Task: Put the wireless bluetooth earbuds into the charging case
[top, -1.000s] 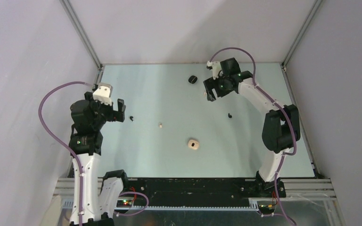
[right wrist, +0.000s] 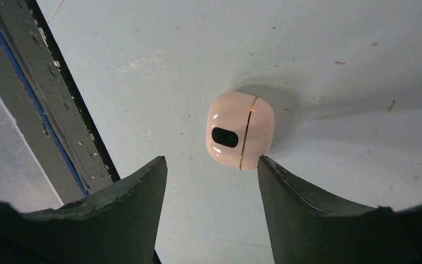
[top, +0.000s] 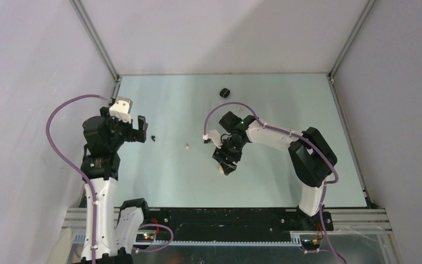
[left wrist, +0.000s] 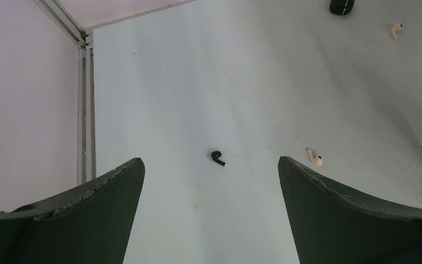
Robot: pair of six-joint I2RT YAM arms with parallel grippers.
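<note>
A pale pink charging case (right wrist: 232,132) lies between and just beyond the open fingers of my right gripper, which is low over it and hides most of it in the top view. A black case (top: 225,93) sits at the back. A black earbud (left wrist: 217,158) and a white earbud (left wrist: 315,158) lie on the left half of the table; another white earbud (left wrist: 396,30) lies near the black case. My left gripper (top: 139,130) stands open at the table's left side, nothing between its fingers.
The pale table (top: 170,181) is mostly clear in the middle and at the back left. Its dark front edge (right wrist: 60,121) runs close to the pink case. Walls enclose the back and sides.
My right arm has swung from the back right toward the front middle and come down over the pink case. The left arm has stayed in place.
</note>
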